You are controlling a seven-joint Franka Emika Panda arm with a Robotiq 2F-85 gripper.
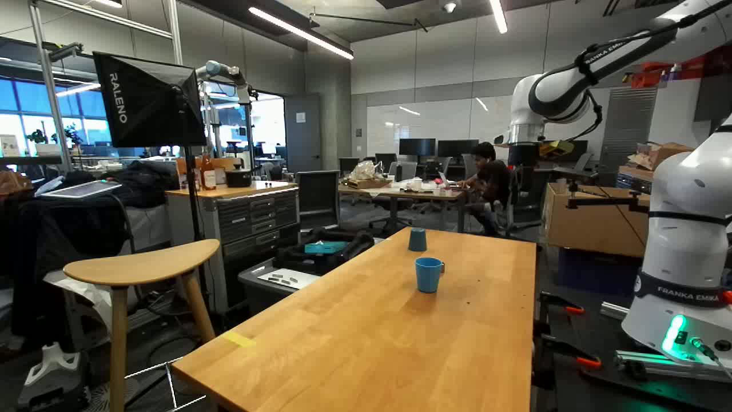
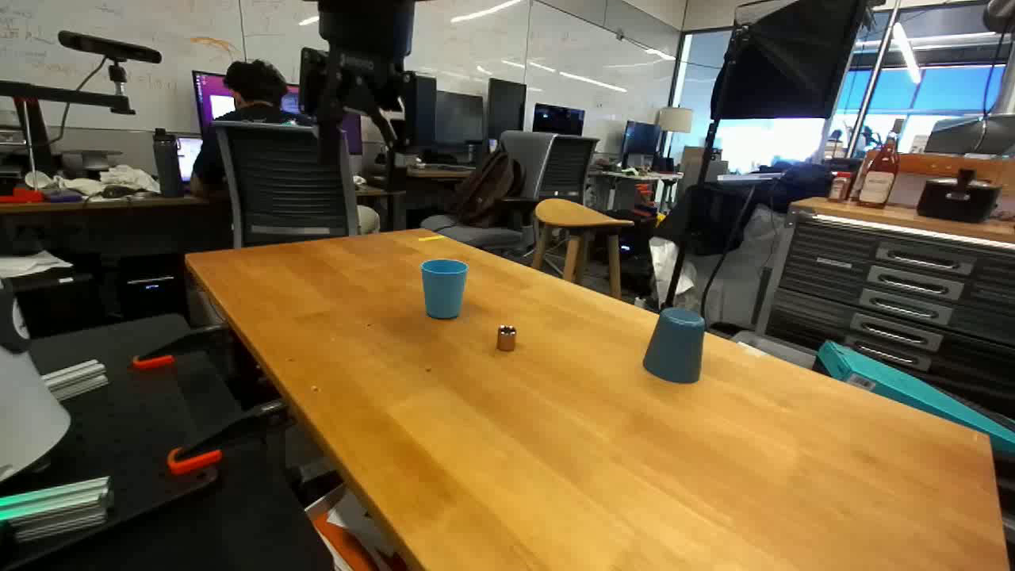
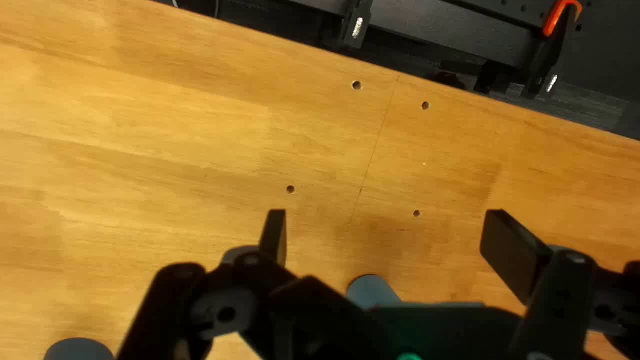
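Note:
My gripper is open high above the table, its two fingers (image 3: pixel 274 235) wide apart with wood and part of the light-blue cup showing between them. In exterior view 2 it hangs at the top (image 2: pixel 361 138), well clear of everything below. An upright light-blue cup (image 2: pixel 443 290) stands on the wooden table (image 2: pixel 533 457). Close to it sits a small shiny metal cylinder (image 2: pixel 506 339). A darker blue-grey cup (image 2: pixel 676 346) rests upside down nearer the table's long right edge. The wrist view shows that darker cup (image 3: pixel 78 350) cut off at the bottom left.
Orange-tipped clamps (image 2: pixel 195 461) grip the table edge on the robot's side. A wooden stool (image 1: pixel 144 264) and a dark bin (image 1: pixel 264 292) stand along the opposite side. Much of the tabletop is bare. A person (image 1: pixel 490 175) sits in the background.

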